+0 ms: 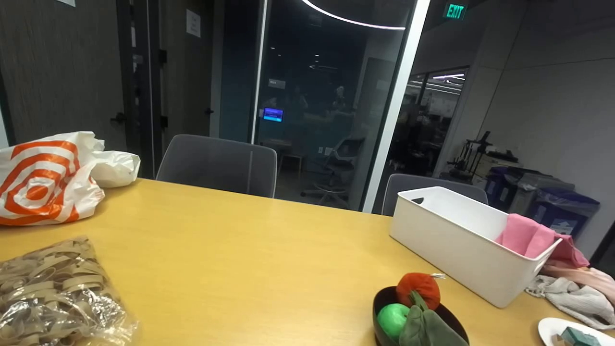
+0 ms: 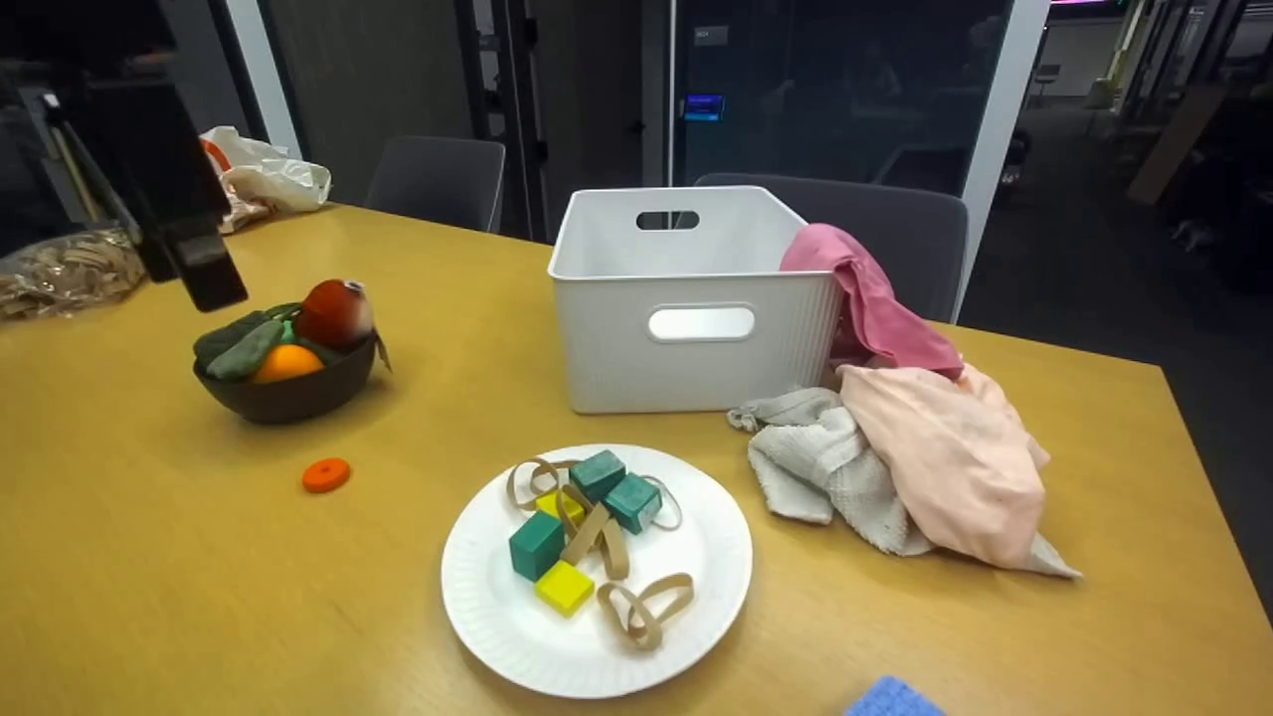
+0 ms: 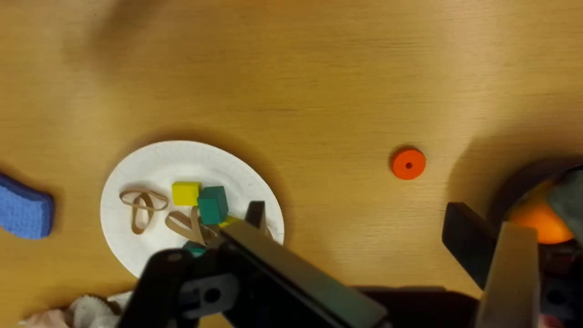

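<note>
My gripper stands open high over the table, its two fingers wide apart with nothing between them. In exterior view 2 part of the dark gripper (image 2: 191,268) shows at the upper left; exterior view 1 does not show it. A small orange-red ring (image 3: 408,164) lies on bare table between the bowl and the plate. The white paper plate (image 2: 704,621) carries green blocks (image 2: 537,545), yellow blocks (image 2: 564,589) and tan rubber bands (image 2: 644,609). The dark bowl (image 2: 280,400) holds an orange (image 2: 286,363), a red fruit (image 2: 334,312) and green items.
A white bin (image 2: 698,346) has a pink cloth (image 2: 877,298) over its edge. Crumpled cloths (image 2: 943,459) lie beside it. A blue sponge (image 3: 24,207) sits near the plate. A bag of bands (image 1: 55,294) and a plastic bag (image 1: 52,179) occupy the far end; the middle is clear.
</note>
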